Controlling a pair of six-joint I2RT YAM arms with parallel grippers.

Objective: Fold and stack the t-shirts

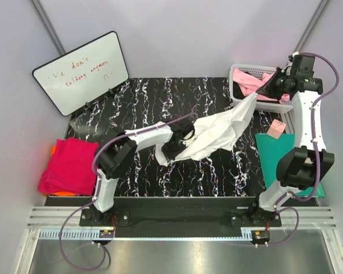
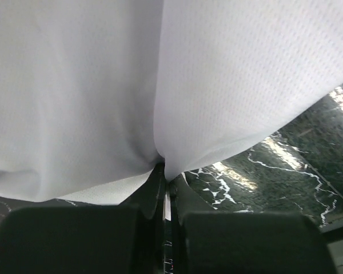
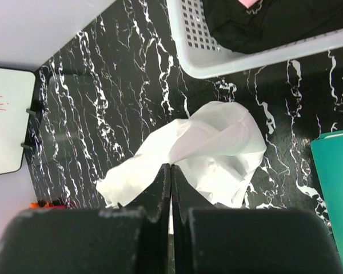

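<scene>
A white T-shirt (image 1: 220, 128) stretches diagonally across the black marble table. My left gripper (image 1: 177, 149) is down at its left end, shut on the fabric, which gathers into the fingertips (image 2: 159, 182) in the left wrist view. My right gripper (image 1: 259, 91) is raised by the basket, shut on a corner of the shirt and lifting it; in the right wrist view the cloth (image 3: 208, 137) runs into its fingertips.
A white basket (image 1: 235, 73) holds pink and black cloth at the back right. Red folded shirts (image 1: 67, 165) lie at left, a whiteboard (image 1: 80, 71) behind them. A teal mat (image 1: 274, 160) and pink block (image 1: 276, 128) are at right.
</scene>
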